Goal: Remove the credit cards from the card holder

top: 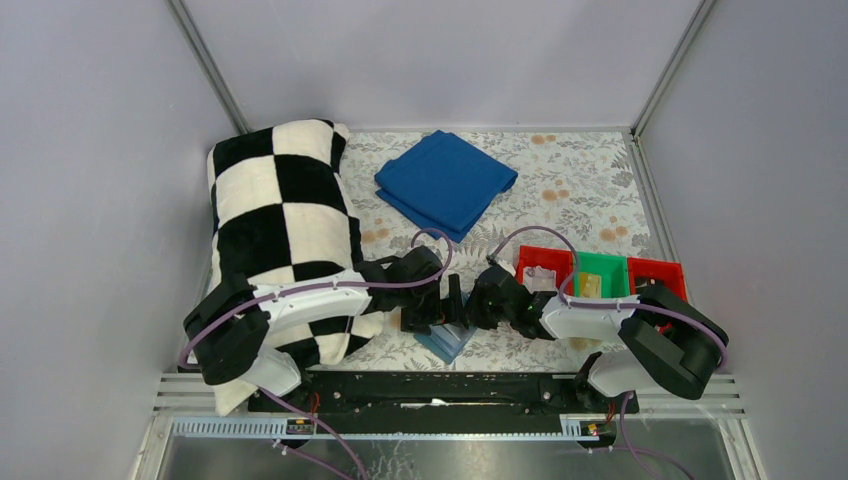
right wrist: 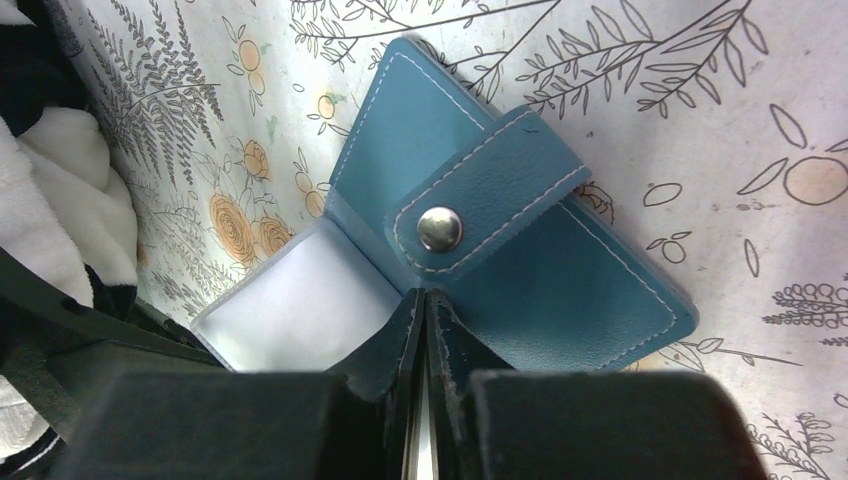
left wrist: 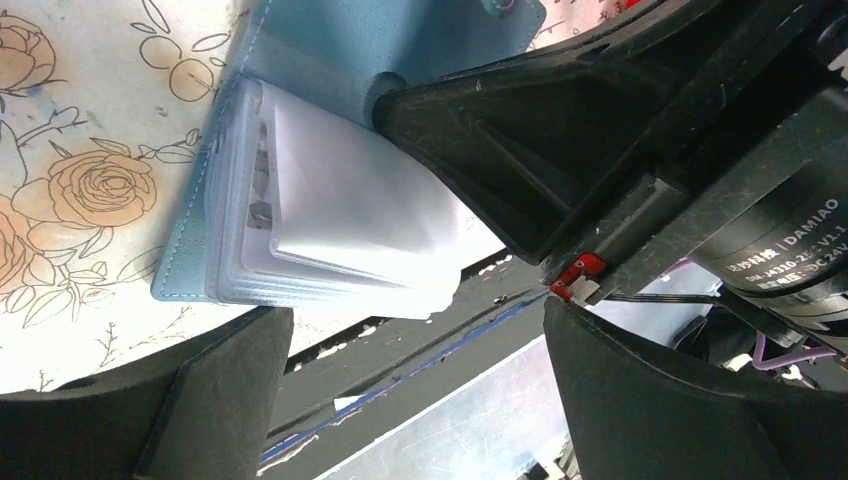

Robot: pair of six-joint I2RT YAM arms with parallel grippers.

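Observation:
The blue card holder [right wrist: 610, 290] lies open on the table, its snap strap [right wrist: 490, 190] at one end and clear sleeves [left wrist: 350, 200] fanned over it. My right gripper is shut on the card holder, fingertips at the base of the strap. In the left wrist view its black body reaches over the sleeves. My left gripper is open above the sleeves' near edge, close beside the right one. Whether cards sit in the sleeves is hard to tell.
A checkered cushion [top: 250, 190] fills the left side. A folded blue cloth [top: 445, 175] lies at the back. Red and green bins [top: 600, 265] stand at the right. The front table edge is just below the holder.

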